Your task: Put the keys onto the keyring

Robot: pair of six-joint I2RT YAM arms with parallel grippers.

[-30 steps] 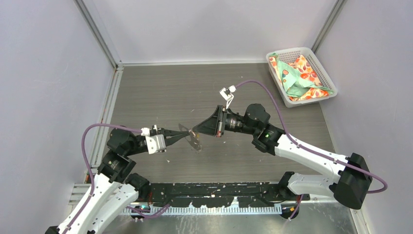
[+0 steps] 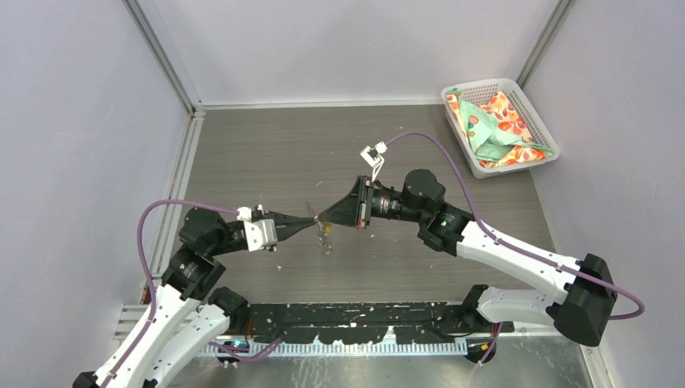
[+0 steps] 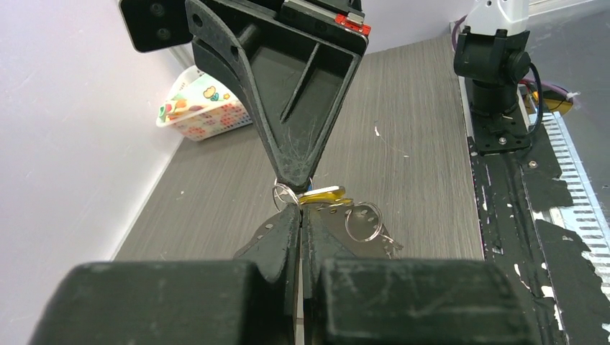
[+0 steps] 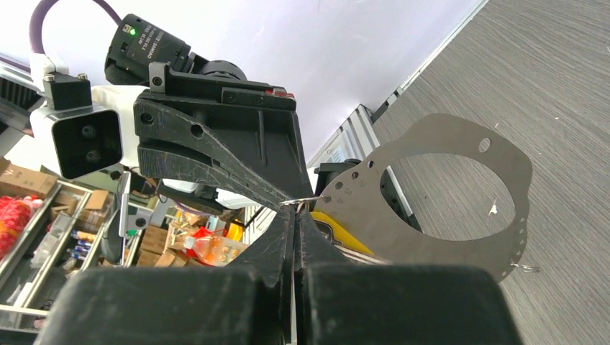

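Note:
My left gripper (image 2: 314,221) and my right gripper (image 2: 318,218) meet tip to tip above the table, both shut. A thin grey metal plate with small holes round its edge (image 4: 440,129) hangs in the air at the tips. At the meeting point is a thin wire ring, seen nearly edge-on in the right wrist view. Close beside the tips hangs a yellow key (image 3: 329,195). Another ring (image 3: 365,221) hangs from the plate's edge. Which finger pair pinches the ring or the plate is hidden, as is whether the ring passes through a hole.
A white basket (image 2: 493,171) with patterned cloths stands at the back right corner. The grey-brown table (image 2: 266,153) is otherwise clear around the grippers. A black strip with a white toothed rail (image 2: 323,349) runs along the front edge.
The plate between the tips has turned and now shows narrower in the top view. My left gripper has shifted slightly to the right; the right gripper has barely moved.

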